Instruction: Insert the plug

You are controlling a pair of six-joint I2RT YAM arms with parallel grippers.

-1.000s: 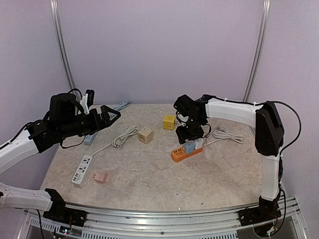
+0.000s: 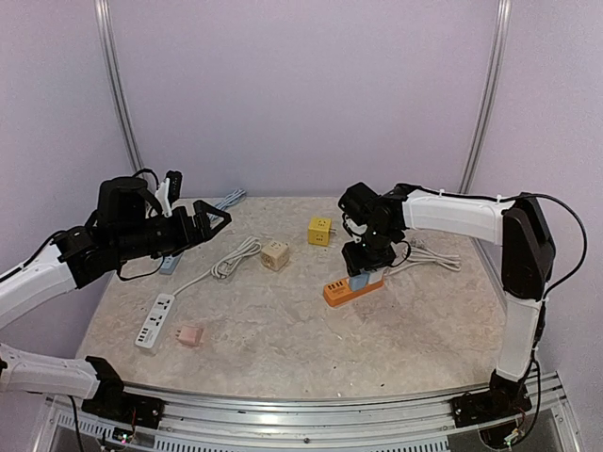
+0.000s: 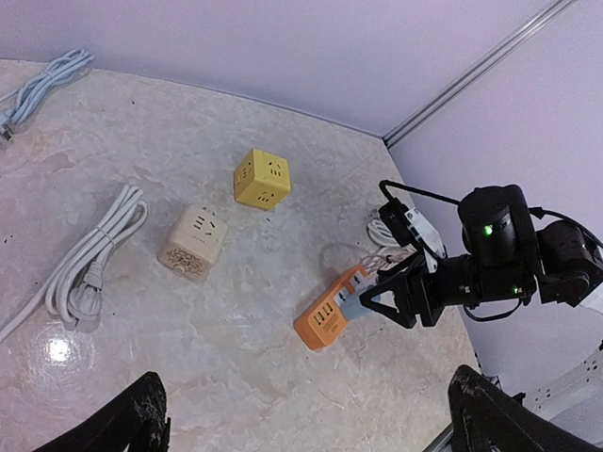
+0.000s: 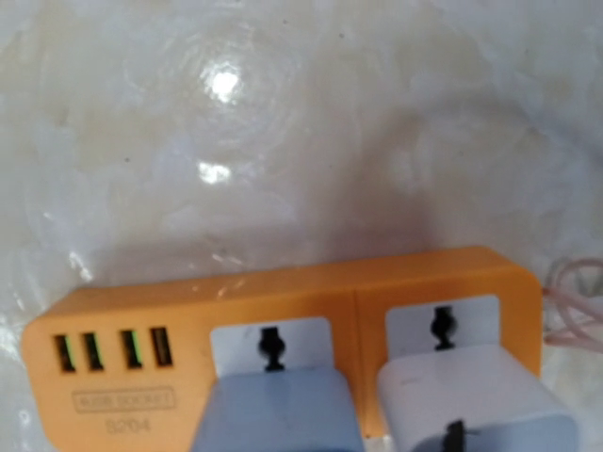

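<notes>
An orange power strip (image 2: 337,294) lies right of the table's middle. Two plugs stand side by side on its sockets: a blue plug (image 4: 278,410) and a white plug (image 4: 471,391). How deep they sit cannot be told. My right gripper is open, its fingers down at the blue plug in the left wrist view. Only a dark fingertip (image 4: 455,435) shows in the right wrist view, in front of the white plug; contact is unclear. My left gripper (image 2: 215,219) hangs open and empty above the table's left side.
A yellow cube (image 2: 320,231) and a beige cube (image 2: 275,255) stand near the middle. At the left lie a white power strip (image 2: 154,321) and a pink plug (image 2: 189,335). White cable (image 2: 429,257) is coiled behind the orange strip. The front middle of the table is clear.
Over the last second my right gripper has shifted right. The left arm hardly moves. The orange strip stays put.
</notes>
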